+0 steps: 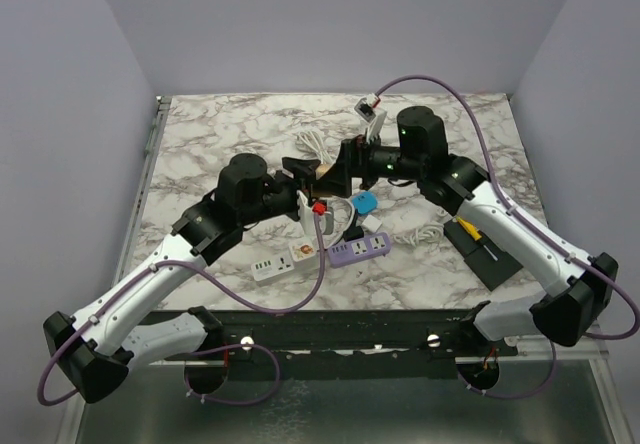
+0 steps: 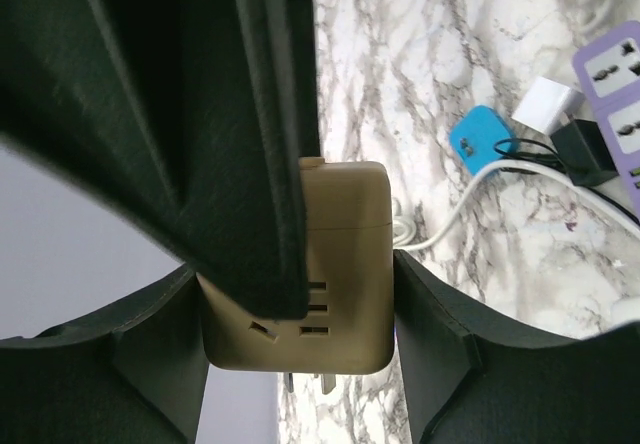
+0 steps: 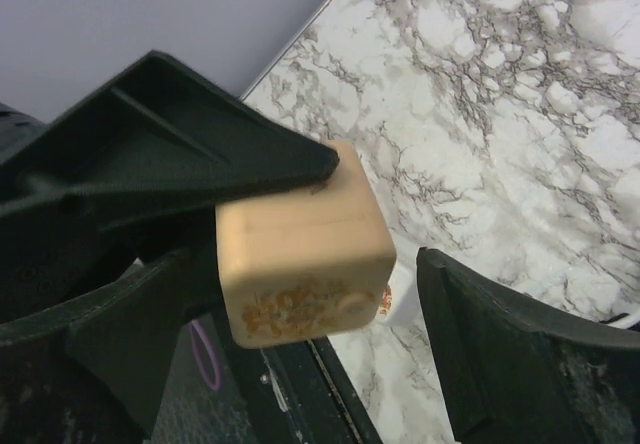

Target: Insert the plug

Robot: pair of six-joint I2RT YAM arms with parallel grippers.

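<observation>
A tan block-shaped plug adapter (image 1: 329, 182) hangs above the table between both grippers. Slots mark its face in the left wrist view, and two metal prongs (image 2: 328, 383) stick out below. My left gripper is shut on the adapter (image 2: 350, 304), a finger (image 2: 440, 329) against each side. In the right wrist view my right gripper stands open around the adapter (image 3: 305, 249), with gaps at both sides. A black left-gripper finger (image 3: 240, 159) lies across the adapter's top there.
A purple power strip (image 1: 360, 248) and a white strip (image 1: 271, 268) lie below the arms. Close by are a blue block (image 1: 364, 202), a white cube (image 1: 372, 223) and a black plug (image 1: 354, 231). A black tray (image 1: 492, 264) sits at right; the back left is clear.
</observation>
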